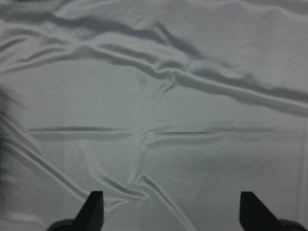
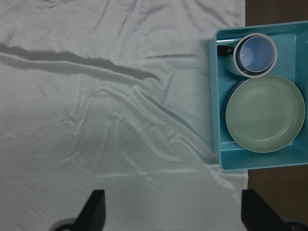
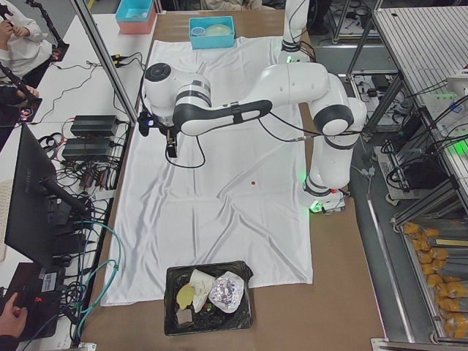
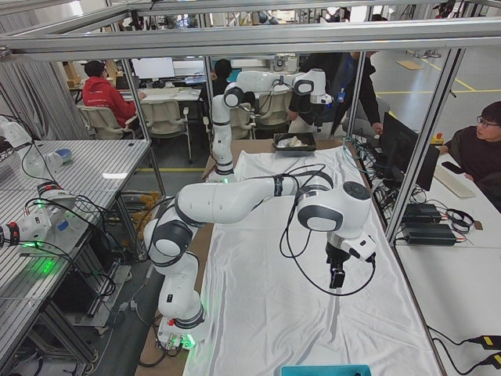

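Observation:
My left gripper (image 3: 171, 146) hangs over the white cloth (image 3: 212, 234) in the camera left view. My right gripper (image 4: 337, 274) hangs over the cloth at the other end, in the camera right view. Both wrist views show fingertips wide apart with nothing between. The right wrist view has a teal bin (image 2: 216, 120) at the right, holding a cup (image 2: 255, 53) and green plate (image 2: 264, 113).
A black tray (image 3: 172, 307) at the opposite table end holds foil, white paper and other small items. A monitor (image 3: 29, 205) and cables line one side. The cloth's middle is largely clear, with a small red dot on it.

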